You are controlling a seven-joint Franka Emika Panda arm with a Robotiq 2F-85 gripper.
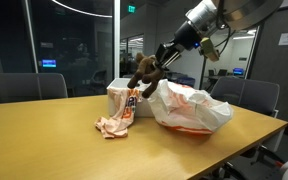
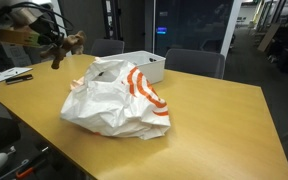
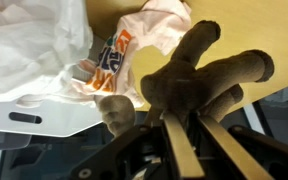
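A brown plush toy (image 1: 144, 71) hangs in the air above the table, and my gripper (image 1: 160, 62) is shut on it. Filling the middle of the wrist view, the toy's stubby limbs (image 3: 189, 80) spread out beyond the dark fingers (image 3: 229, 148). From the other side, the toy (image 2: 71, 46) shows at the upper left, clear of the table and the bag. Below and beside it lies a large crumpled white plastic bag (image 1: 191, 108) with orange print. A pale pink cloth with orange lettering (image 1: 114, 126) rests on the table next to the bag.
A white open box (image 2: 141, 66) stands behind the bag. The wooden table (image 2: 219, 115) has wide bare room on one side. Chairs (image 2: 195, 62) line the far edge. Some dark items (image 2: 19, 78) lie near the arm's base.
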